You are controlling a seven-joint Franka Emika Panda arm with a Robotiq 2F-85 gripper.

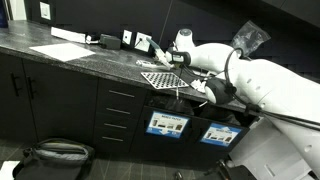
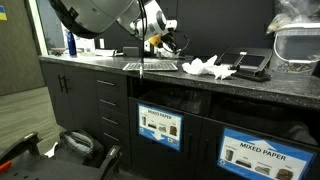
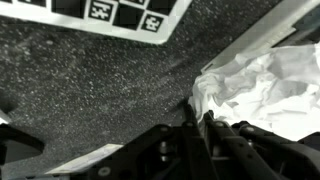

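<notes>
Crumpled white paper, perhaps a tissue or bag, fills the right side of the wrist view. My gripper is shut on its left edge, and most of the paper spreads out to the right of the fingers. The fingertips are dark and small, so the exact grip is hard to make out. In exterior view 2 the white paper is on the counter, right of the checkered board. From exterior view 1, the fingers cannot be made out clearly behind the arm.
The dark counter runs along the wall. Below it are open bins with mixed-paper signs. A clear tub stands at the right end, and a black bag lies on the floor.
</notes>
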